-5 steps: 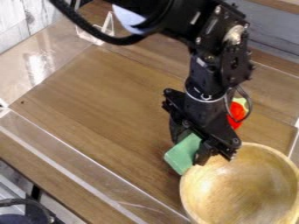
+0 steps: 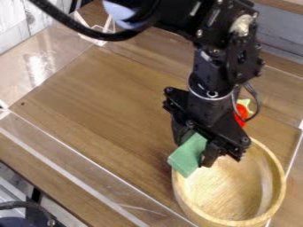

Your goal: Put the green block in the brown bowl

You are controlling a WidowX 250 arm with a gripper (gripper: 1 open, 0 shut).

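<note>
The green block (image 2: 186, 156) is pinched in my gripper (image 2: 197, 151), its lower end poking out below the dark fingers. Right beside and partly under them sits the brown bowl (image 2: 279, 182), a light wooden one, with its empty inside facing up. The block overlaps the bowl's left rim in this view; its height above the rim is hard to judge. My gripper hides the bowl's far left rim and the top of the block.
Behind the gripper, a red object (image 2: 243, 109) shows at the right, partly hidden by the arm. The wooden table (image 2: 95, 111) is bare to the left. A clear raised edge (image 2: 83, 168) runs along the front left.
The bowl now appears further left and slightly smaller, nearer beneath the gripper. The gripper with the block has shifted slightly right and up.
</note>
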